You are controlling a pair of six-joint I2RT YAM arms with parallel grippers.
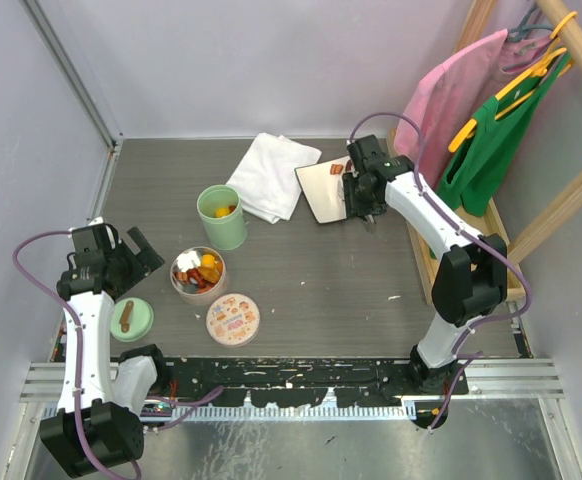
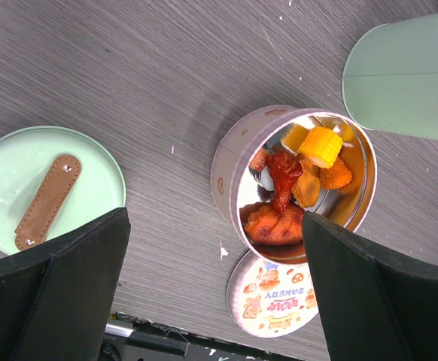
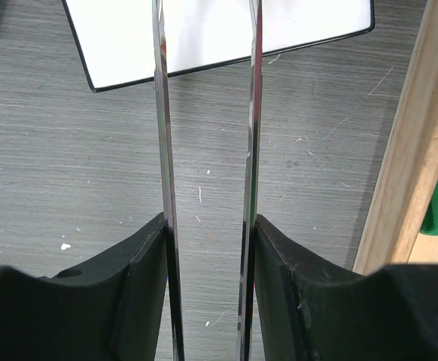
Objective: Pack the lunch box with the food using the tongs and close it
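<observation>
The round lunch box (image 1: 199, 290) (image 2: 226, 180) holds corn and meat pieces, its printed lid (image 1: 233, 320) (image 2: 270, 301) lying beside it. A green cup (image 1: 221, 230) with yellow food inside stands behind it; a green lid (image 1: 133, 329) with a brown strap lies left. My left gripper (image 1: 141, 250) hangs open above the left side, empty. My right gripper (image 1: 356, 192) is over a white board (image 1: 321, 200) (image 3: 110, 45) at the back right, holding long metal tongs, their arms apart; what lies between their tips is mostly out of the right wrist view.
A folded white cloth (image 1: 269, 165) lies left of the board. A wooden rack (image 1: 516, 240) with pink and green clothes on hangers fills the right side. The middle front of the table is clear.
</observation>
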